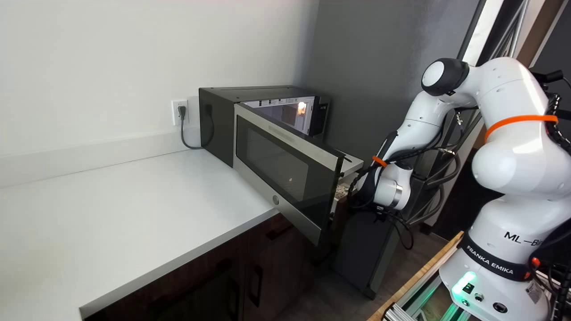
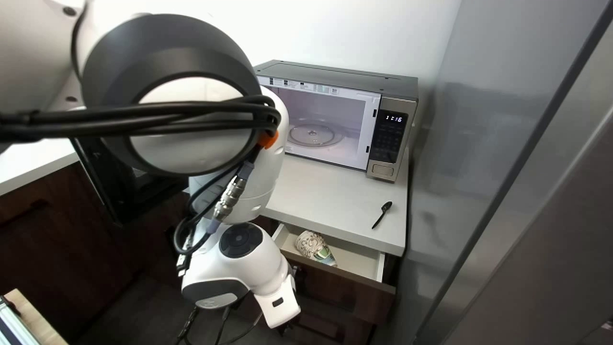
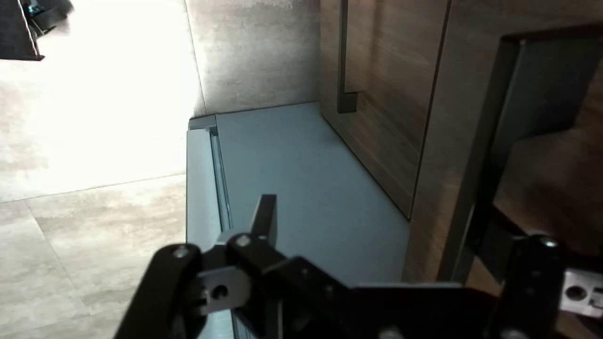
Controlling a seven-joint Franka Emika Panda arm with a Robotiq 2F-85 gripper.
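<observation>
A drawer [image 2: 357,261] stands pulled out below the counter, with a patterned cup [image 2: 314,247] lying on its side in it. My gripper is open in front of the wooden fronts, its fingers [image 3: 265,217] spread wide. On the right of the wrist view, one finger is dark and close to a black handle [image 3: 503,113]; I cannot tell whether they touch. Nothing shows held in the gap. Both outside views largely hide the gripper behind the arm and microwave door.
The microwave [image 2: 345,77] stands on the counter, its door [image 1: 283,166] swung wide open beside my arm. A black spoon [image 2: 382,213] lies at the counter's right. The grey fridge [image 2: 459,143] bounds the right side. Counter space left of the microwave [image 1: 134,214] is clear.
</observation>
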